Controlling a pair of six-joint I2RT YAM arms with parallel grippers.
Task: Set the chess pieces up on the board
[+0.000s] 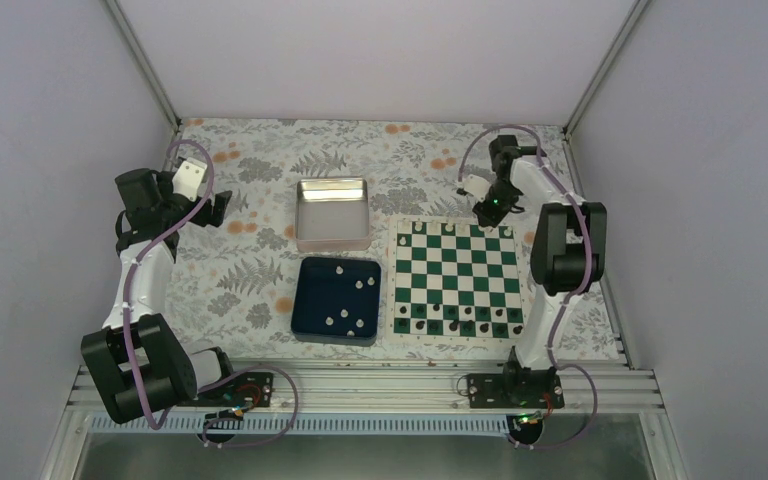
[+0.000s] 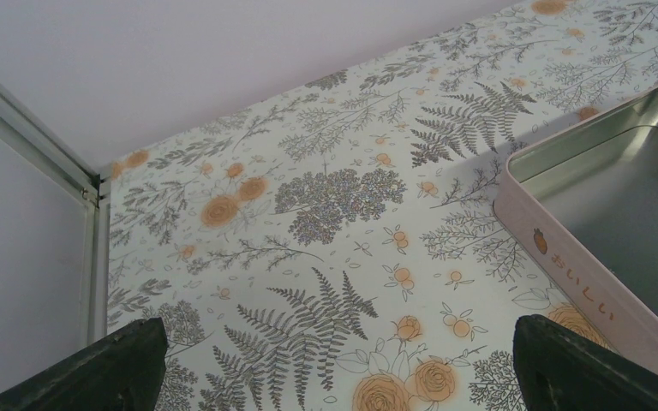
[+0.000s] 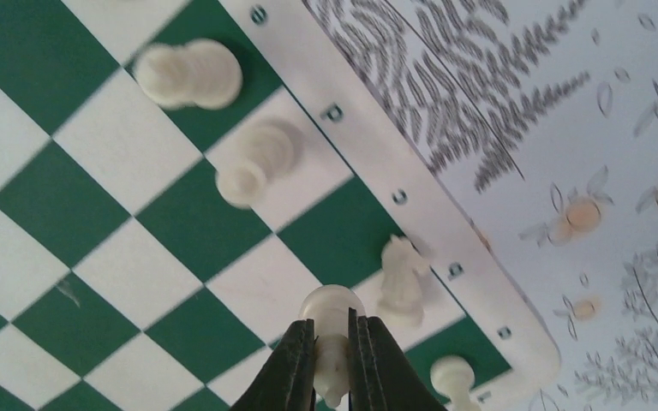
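The green-and-white chess board [image 1: 457, 277] lies right of centre, with dark pieces [image 1: 468, 310] on its near rows. Several white pieces stand along its far edge, among them a knight [image 3: 401, 282] and a piece [image 3: 452, 377] at the corner. My right gripper is over this far right part of the board, shut on a white chess piece [image 3: 332, 301]; the fingers hide much of that piece. My left gripper stands open at the far left of the table, nothing between its fingers.
A dark blue tray [image 1: 302, 295] left of the board holds several white pieces. Behind it sits an empty pink metal-lined box [image 1: 333, 244]. White pieces [image 3: 214, 73] stand close beside my right gripper. The left side of the patterned table is clear.
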